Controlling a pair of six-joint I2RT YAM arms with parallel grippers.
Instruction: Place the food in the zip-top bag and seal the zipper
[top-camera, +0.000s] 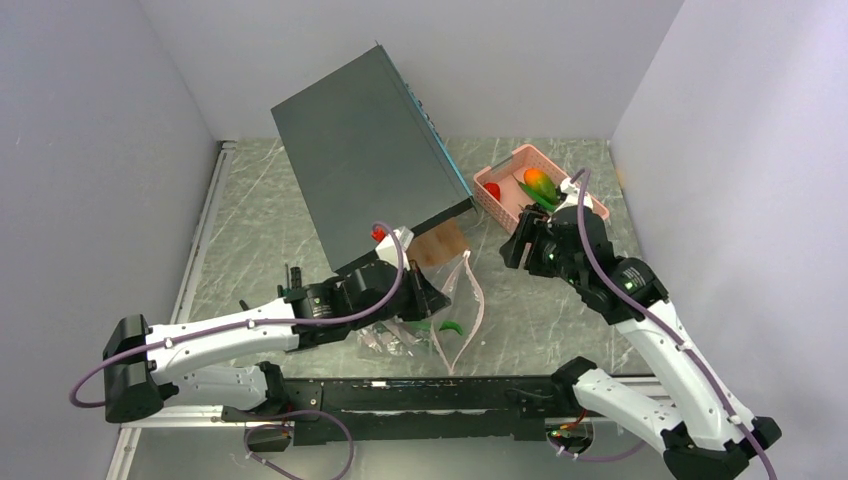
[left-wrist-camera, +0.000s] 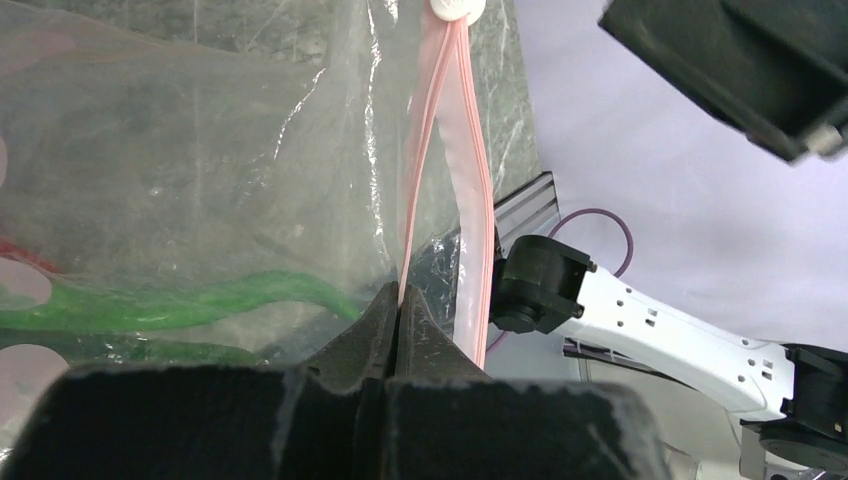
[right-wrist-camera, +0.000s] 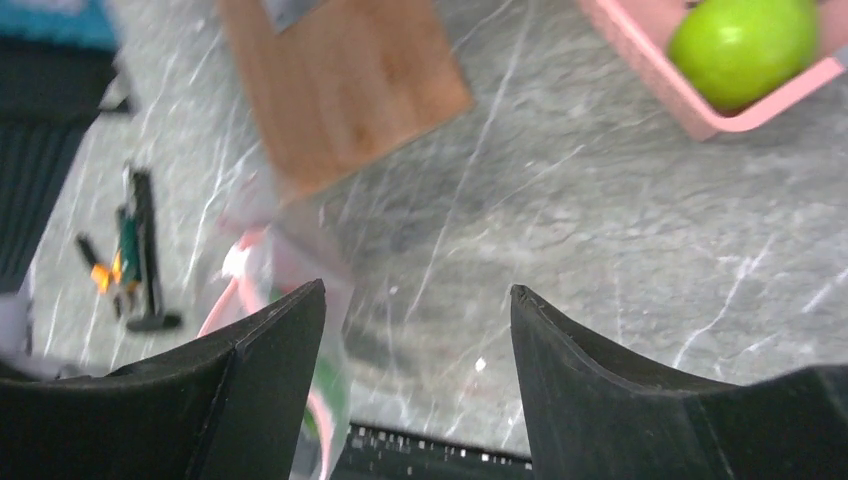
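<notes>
The clear zip top bag (top-camera: 455, 335) with pink zipper (left-wrist-camera: 470, 150) stands on the front of the counter, green food (left-wrist-camera: 200, 305) inside. My left gripper is shut at the bag's edge, where the thin zipper strip runs into its tips. My right gripper is open, raised right of the bag, nothing between its fingers. A pink basket (top-camera: 530, 150) holds a mango (top-camera: 540, 183), a red item (top-camera: 491, 190) and green food (right-wrist-camera: 740, 45).
A dark tilted box (top-camera: 365, 150) fills the back left, with a wooden board (right-wrist-camera: 340, 100) at its front. Tools (right-wrist-camera: 145, 250) lie left of the bag. The counter between bag and basket is clear.
</notes>
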